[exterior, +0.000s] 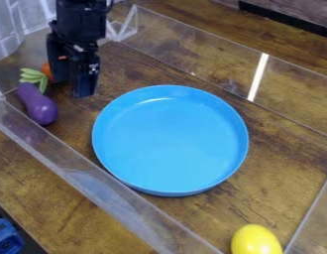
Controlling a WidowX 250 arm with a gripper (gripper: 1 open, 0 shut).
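My black gripper (73, 75) is at the upper left, open, lowered beside an orange carrot with green leaves (34, 75); whether anything lies between its fingers is hard to see. A purple eggplant (38, 104) lies just below it. A large blue plate (170, 139) sits in the middle.
A yellow lemon (255, 240) is at the bottom right. Clear walls surround the wooden surface (226, 74), with bare wood above and right of the plate. A blue object (5, 238) shows at the lower left edge.
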